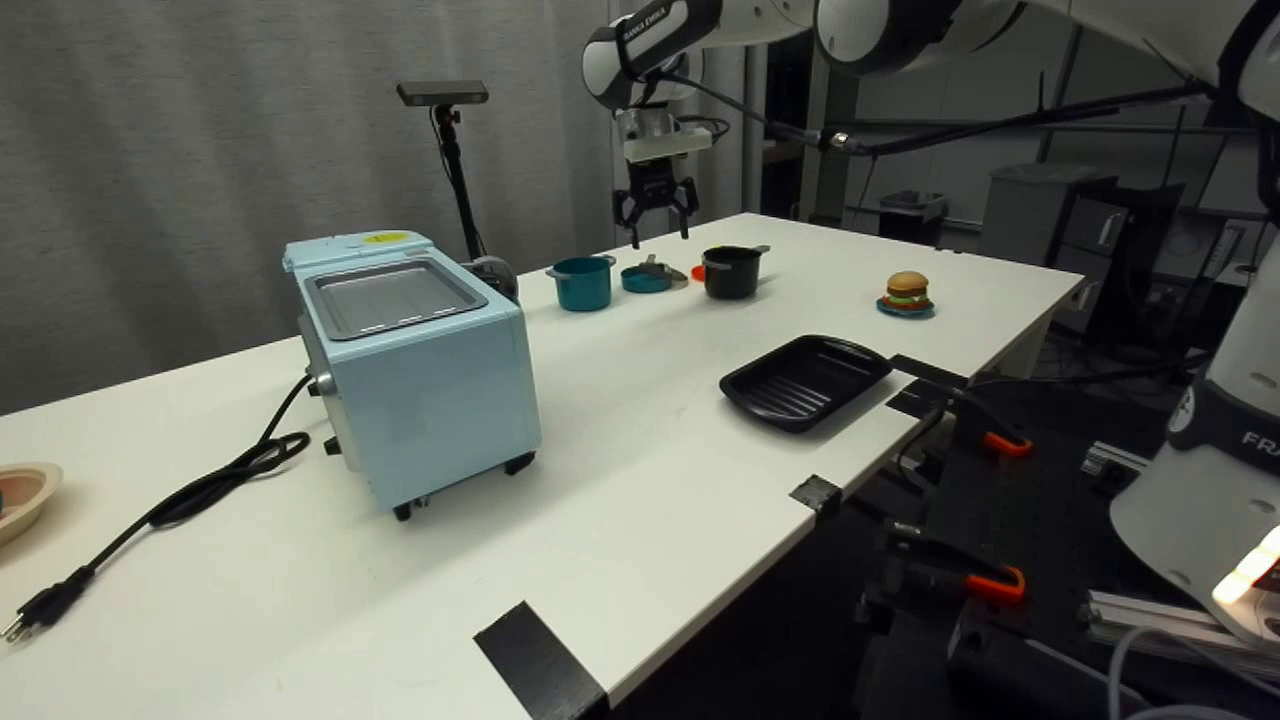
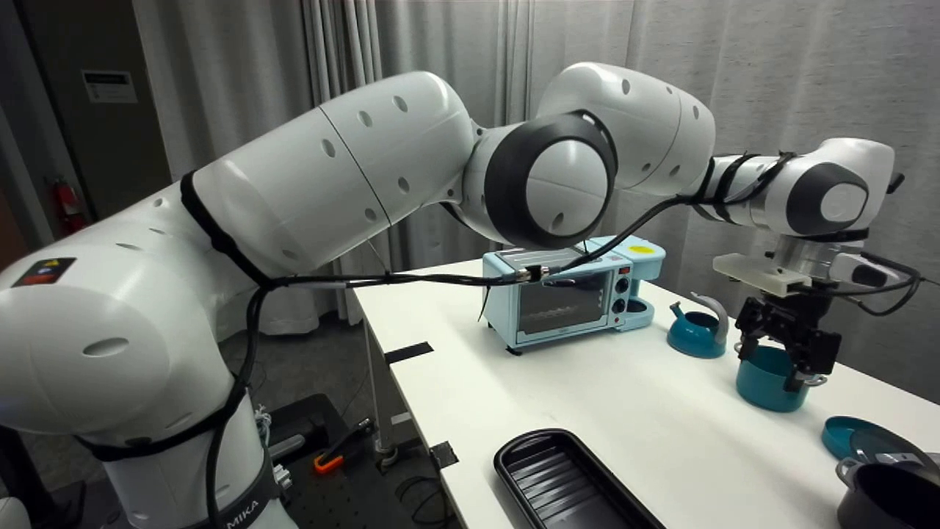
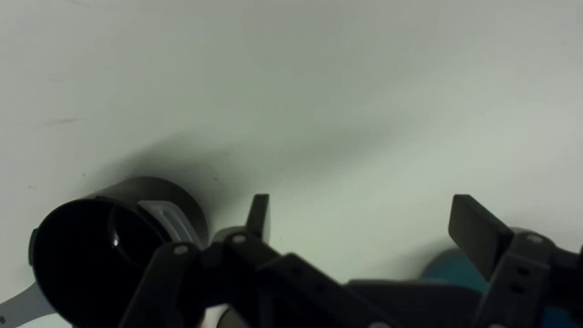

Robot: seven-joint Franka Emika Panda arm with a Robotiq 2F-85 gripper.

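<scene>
My gripper (image 1: 657, 228) hangs above the far end of the table, pointing down, its fingers wide apart and nothing between them. In the wrist view the two fingers (image 3: 474, 229) stand apart over bare white tabletop. A black pot (image 3: 98, 246) without a lid lies below and left of them. At the lower right a teal item (image 3: 456, 269) is partly hidden behind a finger. Exterior view 1 has the teal pot (image 1: 583, 286) left of the gripper, the black pot (image 1: 732, 276) right of it, and a teal pan (image 1: 645, 280) between them.
A light blue toaster oven (image 1: 444, 396) stands on the table's left half, its cord trailing. Nearer the front edge lies a black tray (image 1: 806, 382); a toy burger (image 1: 907, 289) sits farther right. A teal kettle (image 2: 696, 333) is beside the oven. The middle is clear.
</scene>
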